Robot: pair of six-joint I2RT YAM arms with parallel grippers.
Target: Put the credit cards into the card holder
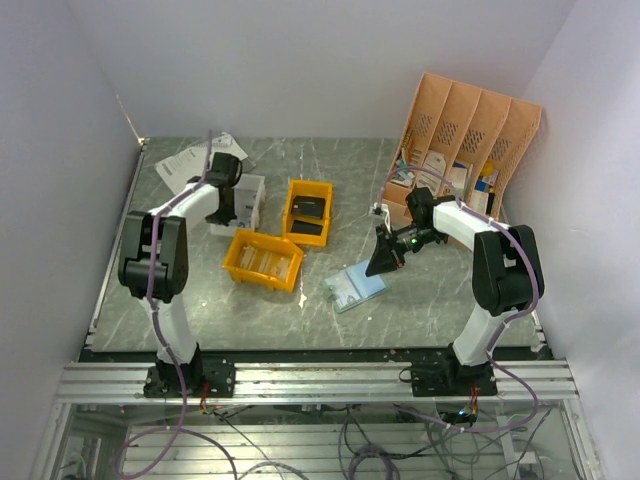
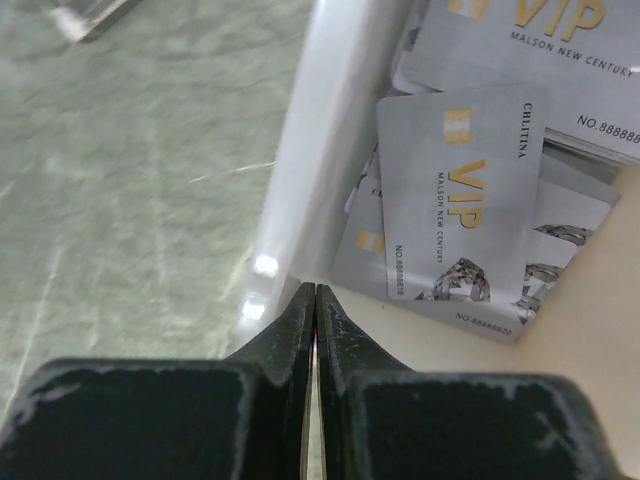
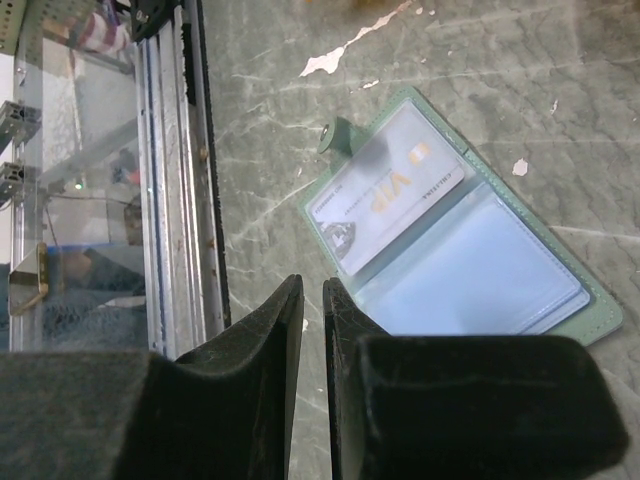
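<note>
The open card holder (image 1: 355, 286) lies on the table before my right gripper (image 1: 376, 262). In the right wrist view a VIP card (image 3: 390, 187) sits on one half of the holder; the other half (image 3: 480, 270) is pale blue. My right gripper is nearly shut, a narrow gap and nothing visible between its fingers. Silver VIP cards (image 2: 462, 190) lie in a loose pile in the white box (image 2: 300, 150). My left gripper is shut, fingertips together at the box's near corner. Whether they pinch its wall cannot be told.
Two yellow bins (image 1: 264, 257) stand right of the white box, one holding dark items (image 1: 307, 208). Papers (image 1: 195, 162) lie at the back left. A tan file rack (image 1: 470, 125) fills the back right. The table's middle near the holder is clear.
</note>
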